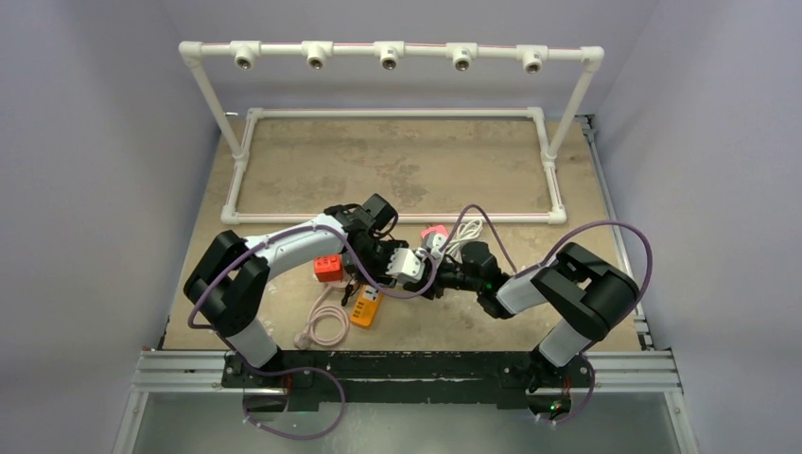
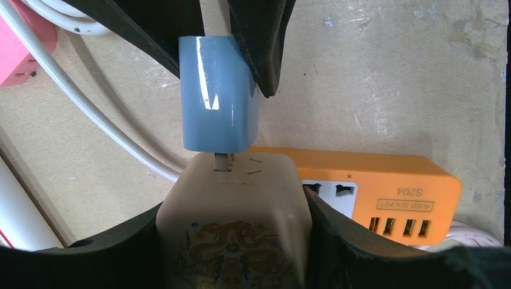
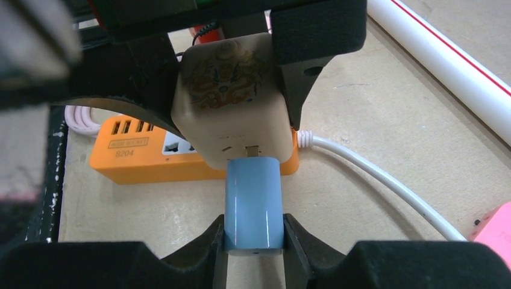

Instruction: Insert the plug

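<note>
My left gripper is shut on a beige socket adapter (image 2: 232, 217) with a dragon design, held above the table. A light blue plug (image 3: 253, 205) stands end-on to the adapter's slotted face, with a short length of flat metal prong (image 2: 220, 161) visible between them. My right gripper is round the blue plug's outer end, its fingertips at the sides; whether they press on it is hard to tell. In the top view both grippers meet near the middle of the table.
An orange power strip (image 2: 410, 192) lies beneath the adapter with its white cable. A pink block (image 3: 495, 232) and a red block (image 1: 328, 269) lie nearby. A white pipe frame (image 1: 492, 218) runs behind the grippers.
</note>
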